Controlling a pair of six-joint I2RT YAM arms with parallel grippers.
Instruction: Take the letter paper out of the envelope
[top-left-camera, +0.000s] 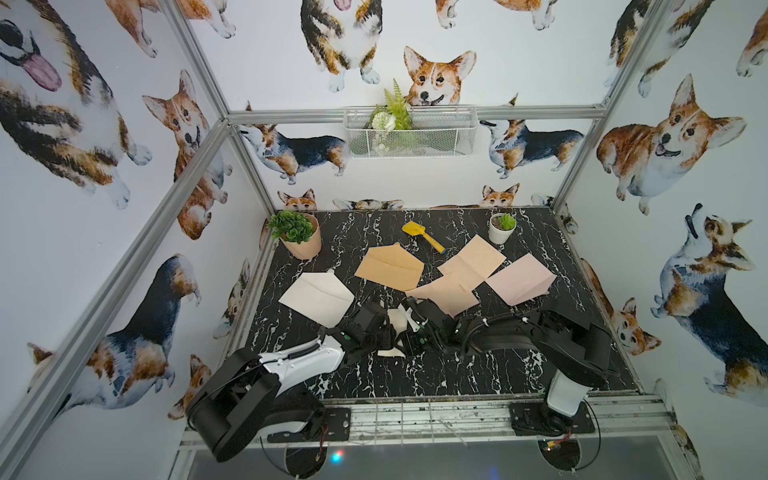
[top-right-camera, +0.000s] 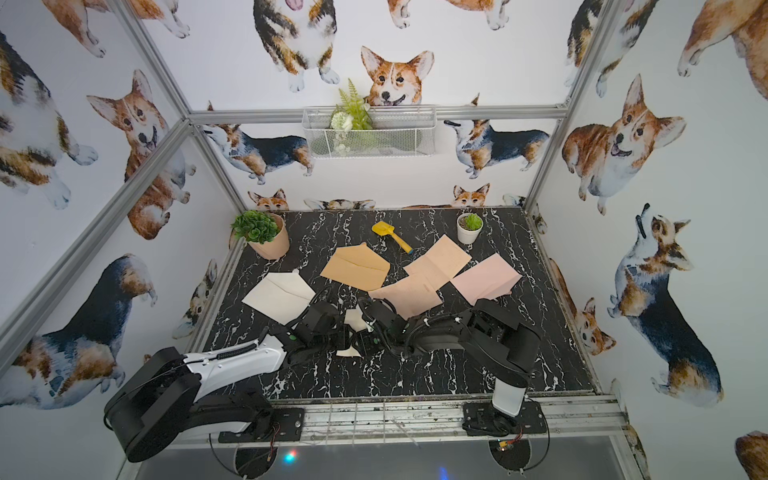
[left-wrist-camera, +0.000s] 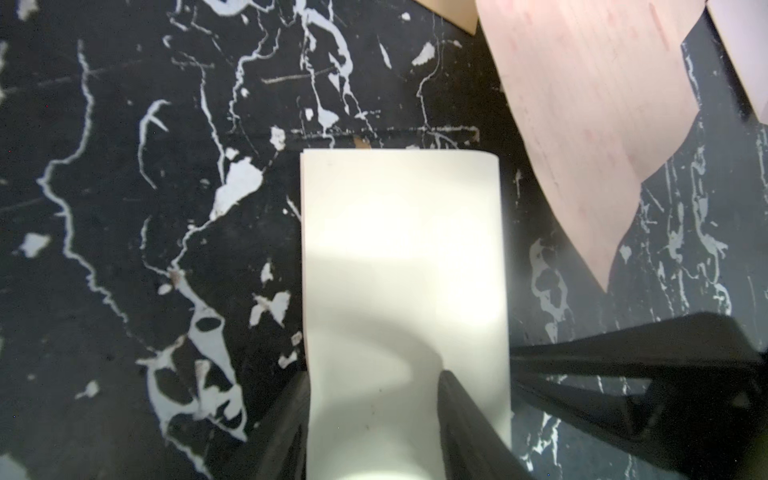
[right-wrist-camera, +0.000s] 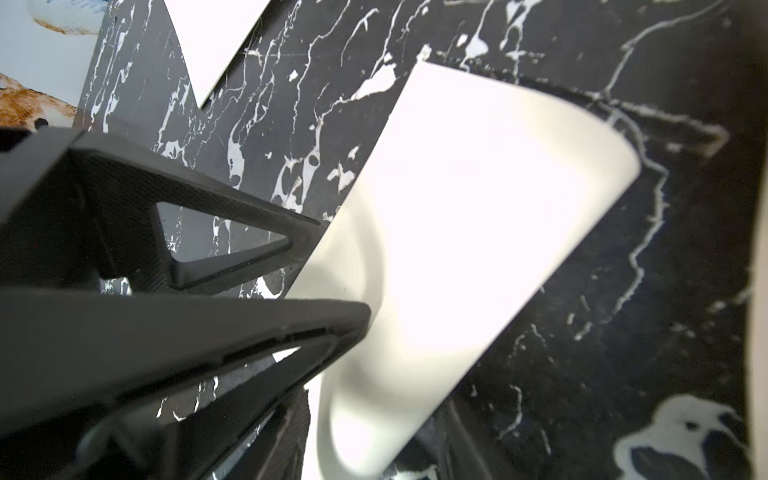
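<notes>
A folded cream paper (top-left-camera: 397, 320) lies at the front middle of the dark marble table, partly hidden by both arms. In the left wrist view the cream paper (left-wrist-camera: 400, 240) stretches ahead of my left gripper, whose fingers are apart over its near part. My right gripper is open, and the bowed near end of the paper (right-wrist-camera: 472, 216) shows between its fingers. Contact with the paper cannot be made out. Behind it lies a peach envelope or sheet (top-left-camera: 442, 297), with another peach piece (top-left-camera: 477, 257) joining or overlapping it.
Other envelopes lie around: white (top-left-camera: 316, 297), tan (top-left-camera: 390, 266) and pale pink (top-left-camera: 524, 280). A yellow scoop (top-left-camera: 424, 236) and two potted plants, the larger pot (top-left-camera: 304, 244) and the smaller pot (top-left-camera: 500, 234), stand farther back. The front table corners are clear.
</notes>
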